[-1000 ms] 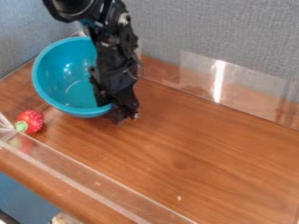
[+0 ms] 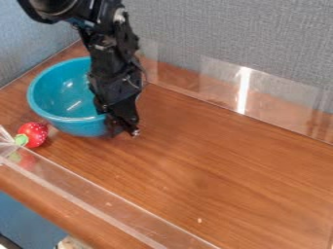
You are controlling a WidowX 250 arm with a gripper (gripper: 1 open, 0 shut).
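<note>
A teal bowl [image 2: 61, 92] sits on the wooden surface at the left. My black gripper [image 2: 120, 123] reaches down at the bowl's right side, its fingers low by the rim and partly over it; whether they are shut on the rim is hidden. A red strawberry with a green top [image 2: 33, 135] lies just in front of the bowl, at its lower left.
A clear plastic wall [image 2: 143, 222] runs along the near left edge, another [image 2: 276, 111] along the back against grey panels [image 2: 247, 39]. The middle and right of the wooden surface [image 2: 228, 175] are empty.
The bowl has shifted slightly down and left and looks less tilted toward the camera. The gripper has moved a little left with it.
</note>
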